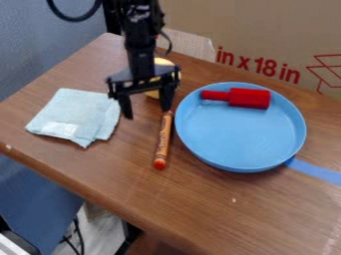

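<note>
My black gripper hangs open and low over the table, blurred, between a light blue folded cloth on the left and an orange stick with a red end on the right. It partly hides a yellow rounded object behind it. No object shows between its fingers. A blue plate on the right holds a red object on its back part.
The wooden table is clear at the front. A cardboard box stands at the back, and the table's left edge drops to a blue surface.
</note>
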